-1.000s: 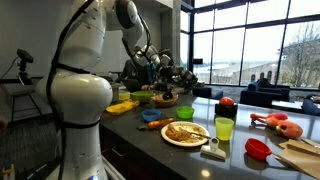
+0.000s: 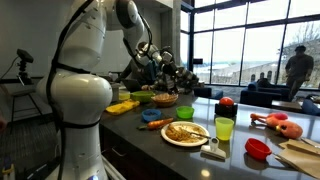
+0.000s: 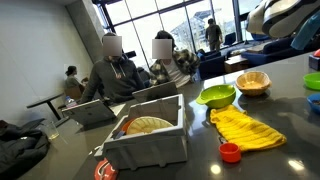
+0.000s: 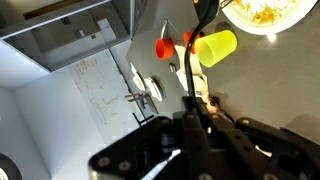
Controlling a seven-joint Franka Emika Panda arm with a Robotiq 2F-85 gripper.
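Observation:
In the wrist view my gripper is shut on a long, thin black utensil [image 4: 205, 12], which reaches up to the top of the view. What kind of utensil it is cannot be told. My arm reaches over the far end of the table in exterior view 1, with the gripper [image 2: 180, 80] held above and a little to the right of the wooden bowl [image 2: 165, 100]. A white plate of food [image 2: 185, 134] lies nearer on the table, and a green bowl [image 2: 184, 112] stands behind it.
A yellow-green cup [image 2: 224, 128], a red bowl [image 2: 258, 149] and an orange-red pot [image 2: 285, 127] stand on the right side. Exterior view 2 shows a grey bin [image 3: 145, 150], a yellow cloth [image 3: 245, 128] and a red cup [image 3: 229, 152]. Two people sit behind the table.
My gripper has risen from near the wooden bowl and moved to the right. A standing figure now shows by the window. The tableware looks unmoved.

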